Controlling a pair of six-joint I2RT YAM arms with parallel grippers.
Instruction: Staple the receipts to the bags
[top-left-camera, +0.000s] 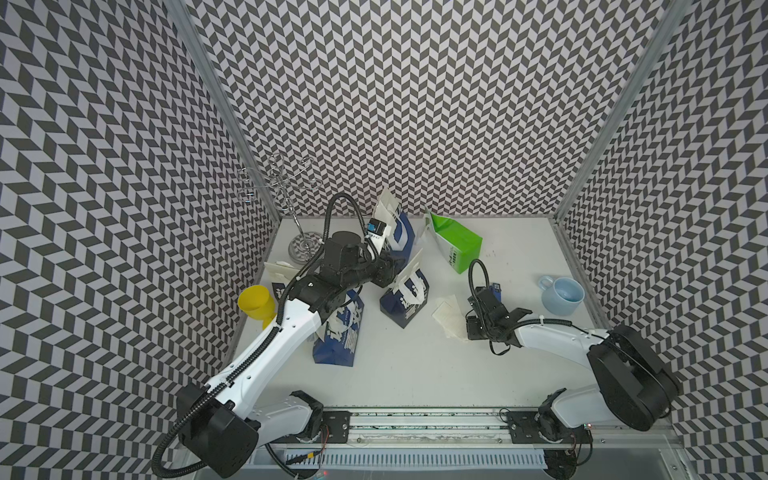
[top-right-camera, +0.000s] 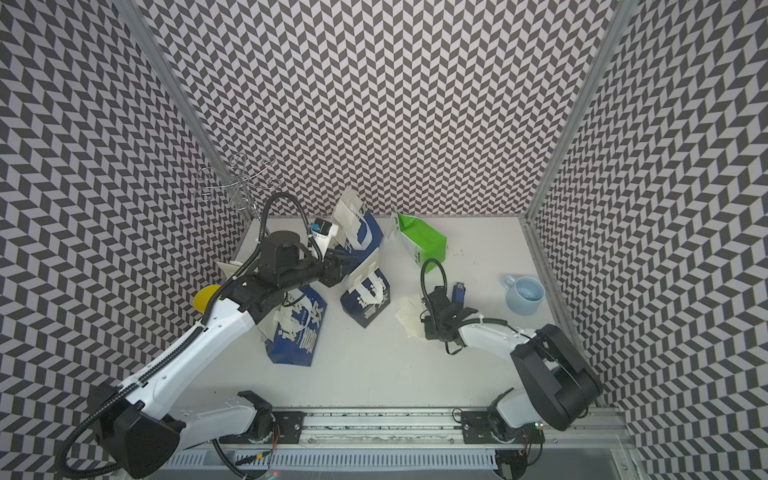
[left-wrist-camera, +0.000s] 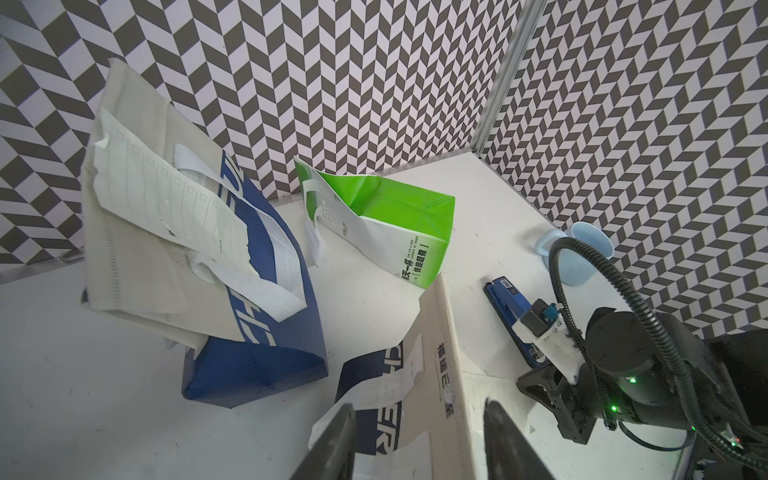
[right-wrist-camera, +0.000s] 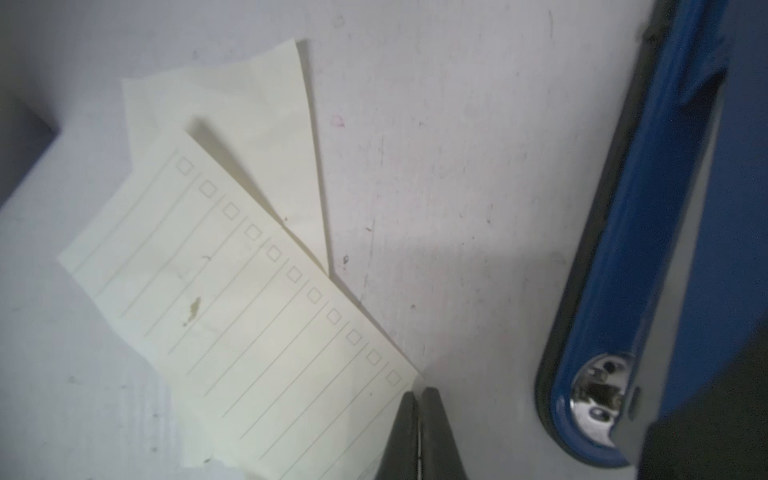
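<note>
My left gripper is open above the small blue-and-cream bag (left-wrist-camera: 376, 424), whose upright top edge shows between the spread fingers. Behind it stands another blue bag (left-wrist-camera: 256, 352), with a receipt (left-wrist-camera: 164, 196) against its cream upper part. A third blue bag (top-left-camera: 340, 340) rests at left, partly hidden under the left arm. My right gripper is shut, its tips together at the corner of a lined receipt (right-wrist-camera: 232, 320) on the table; nothing thick shows between them. That receipt overlaps other paper (right-wrist-camera: 240, 112). The blue stapler (left-wrist-camera: 516, 316) lies alongside the right gripper.
The green bag (top-left-camera: 456, 240) lies at the back. A light blue mug (top-left-camera: 562, 296) stands at right, a yellow cup (top-left-camera: 256, 302) at left, near a wire rack (top-left-camera: 302, 246). The front middle of the table (top-left-camera: 408, 368) is clear.
</note>
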